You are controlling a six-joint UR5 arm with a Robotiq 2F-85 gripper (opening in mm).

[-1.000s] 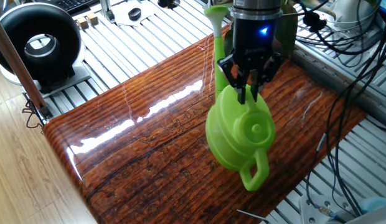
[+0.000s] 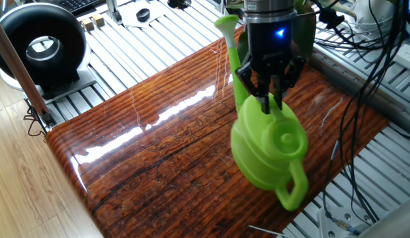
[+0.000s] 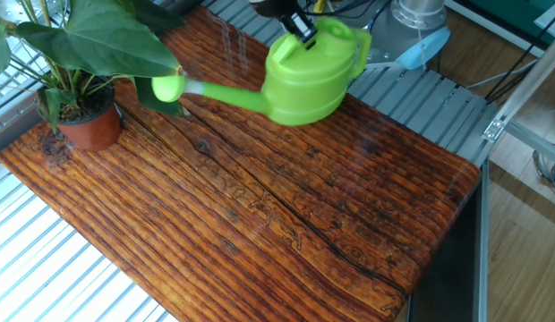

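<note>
A lime-green watering can [image 2: 261, 149] hangs above the wooden table [image 2: 159, 165], held from its top by my gripper [image 2: 271, 102]. The fingers are closed on the top part of the can, between its spout side and its round lid. In the second exterior view the can [image 3: 304, 89] stays roughly level, its long spout with a round rose [image 3: 168, 88] pointing left at the potted plant [image 3: 89, 116]. The rose is close to the plant's large leaf; whether they touch I cannot tell. Only the gripper's lower end [image 3: 304, 31] shows there, at the top edge.
In the first exterior view, black cables [image 2: 364, 99] hang at the right, and a black ring-shaped device [image 2: 43, 49] stands at the far left. Most of the tabletop is bare. The plant is mostly hidden there behind the arm.
The gripper and the can moved right and a little downward in the first exterior view. The can remains in the gripper throughout.
</note>
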